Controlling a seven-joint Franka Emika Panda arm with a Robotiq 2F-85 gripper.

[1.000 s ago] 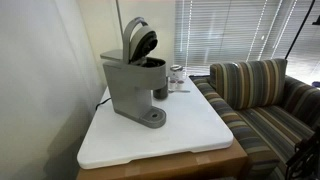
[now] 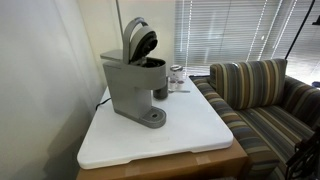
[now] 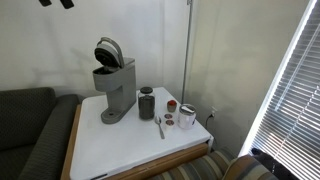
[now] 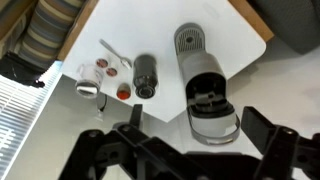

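Note:
A grey single-serve coffee maker (image 2: 127, 95) stands upright on the white table, its lid (image 3: 108, 50) raised. Seen from above in the wrist view, the coffee maker (image 4: 202, 85) lies beyond and between the fingers of my gripper. The fingers are wide apart, with nothing held, well above the table. A dark jar (image 3: 147, 103) stands beside the machine. Near it are a clear glass jar (image 3: 187, 117), a small reddish cup (image 3: 172, 105), a spoon (image 3: 160, 128) and small reddish round pieces (image 4: 112, 71).
The white tabletop (image 2: 110, 140) is bare in front of the machine. A striped armchair (image 2: 250, 85) adjoins one side, and a dark sofa (image 3: 30, 115) the other. A wall stands close behind, with a cord (image 2: 103, 102) beside the machine.

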